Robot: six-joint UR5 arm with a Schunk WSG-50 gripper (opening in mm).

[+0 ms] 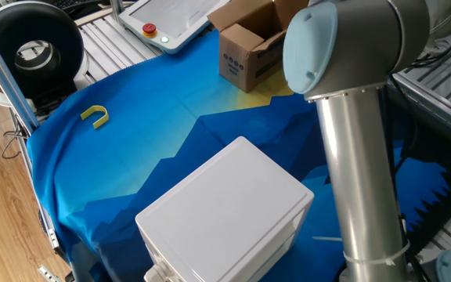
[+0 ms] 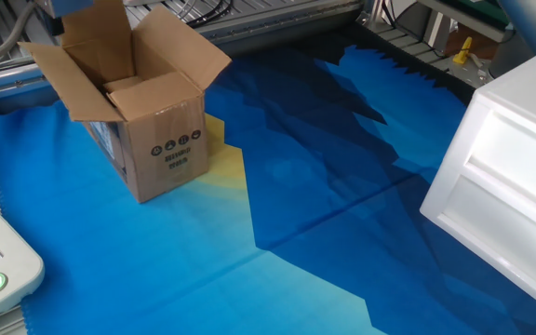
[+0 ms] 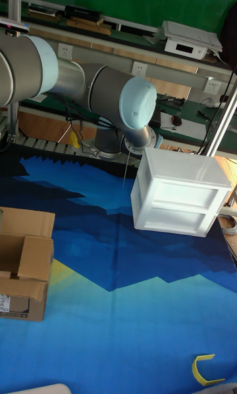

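A yellow C-shaped strip lies on the blue patterned cloth, well apart from the boxes; it also shows as a yellow strip low in exterior view 3. The open cardboard box stands on the cloth with its flaps spread. A white drawer unit with a flat top is on the cloth too, its drawer fronts closed. The grey arm with pale blue joint caps reaches over the table. My gripper lies outside all three views, so its fingers and anything in them are hidden.
Beyond the cloth's edge lies a tablet-like panel with a red button. A black round object stands past the left corner. Between the cardboard box and the drawer unit, the cloth is bare.
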